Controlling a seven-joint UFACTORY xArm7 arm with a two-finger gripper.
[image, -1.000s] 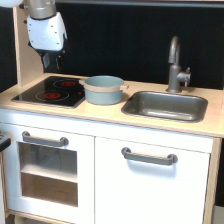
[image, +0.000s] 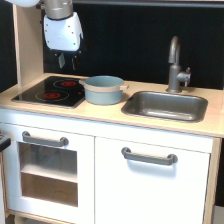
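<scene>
In the camera view, a toy kitchen has a light wooden counter (image: 136, 121) with a black stove (image: 49, 92) carrying red rings on the left. A blue-grey pot (image: 103, 92) sits at the stove's right side. My gripper (image: 67, 63) hangs from the white arm (image: 63, 33) above the stove, up and left of the pot, apart from it. Its dark fingers are small against the black back panel, so their state is unclear.
A sink (image: 164, 106) with a dark tap (image: 174, 65) fills the right of the counter. A wooden side panel (image: 29, 50) rises at the left. White doors (image: 150, 185) are below.
The arm and gripper have moved right, toward the pot. The pot has not visibly moved.
</scene>
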